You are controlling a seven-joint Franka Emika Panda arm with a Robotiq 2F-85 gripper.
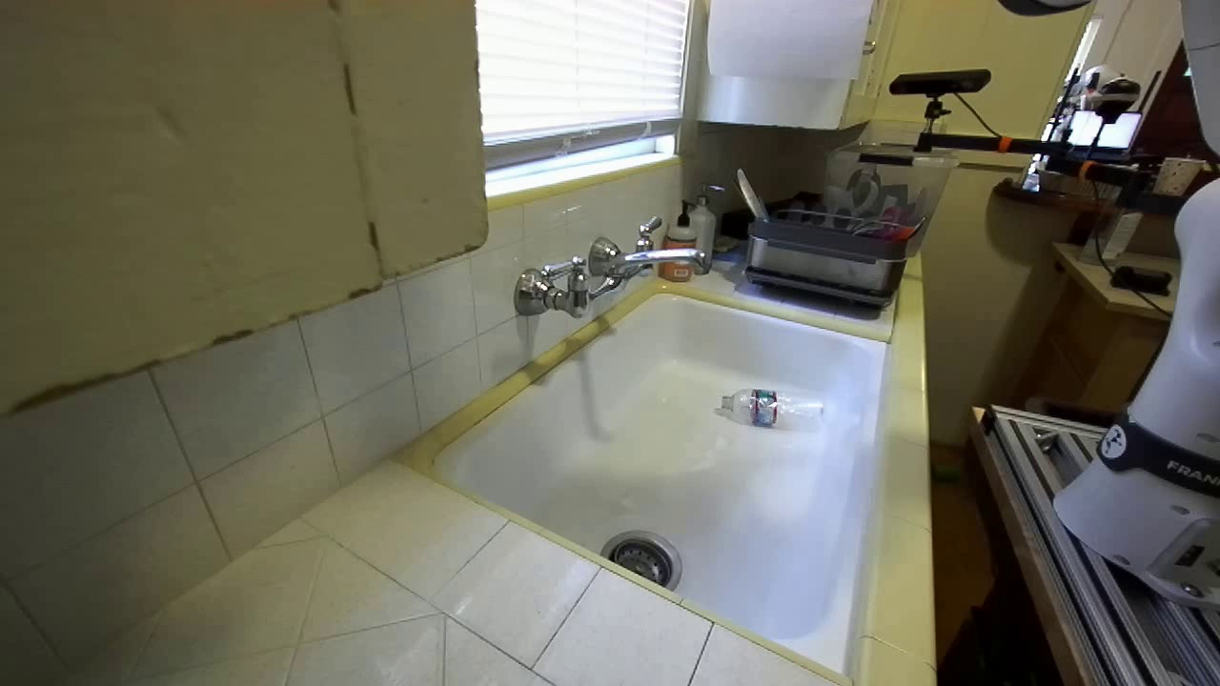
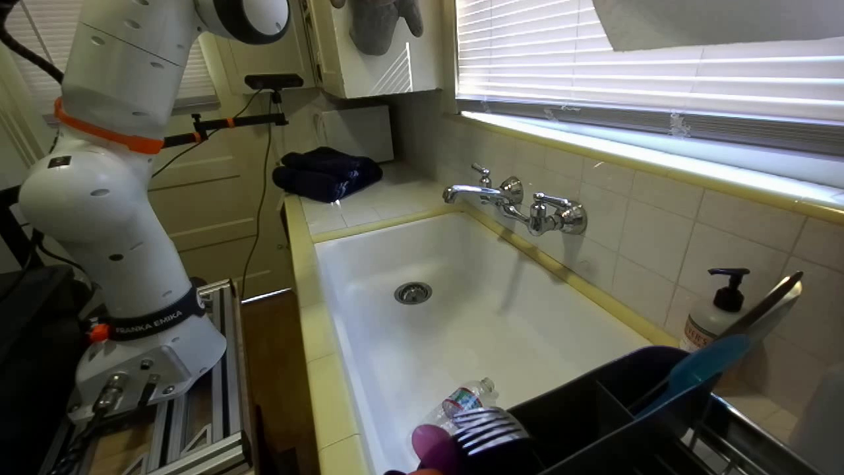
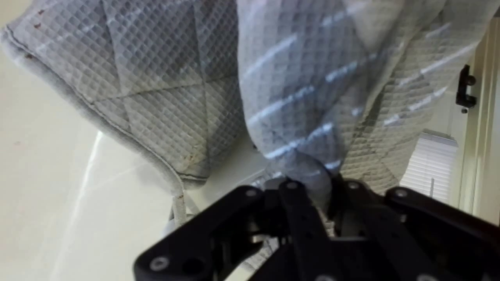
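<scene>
In the wrist view my gripper is shut on a grey quilted cloth (image 3: 290, 79) with a waffle texture. A bunched fold is pinched between the fingers, and looser parts spread to both sides with bright light stripes across them. Bound edging runs along the left part. The gripper lies outside both exterior views. In exterior view 2 a grey shape (image 2: 376, 28) hangs at the top in front of the cabinet; whether it is this same cloth I cannot tell.
A clear plastic bottle (image 1: 768, 408) lies on its side in the white sink (image 1: 686, 457). Chrome taps (image 1: 583, 280) project from the wall. A dish rack (image 1: 818, 252) stands beyond the sink. Dark folded cloth (image 2: 328, 173) rests on the far counter.
</scene>
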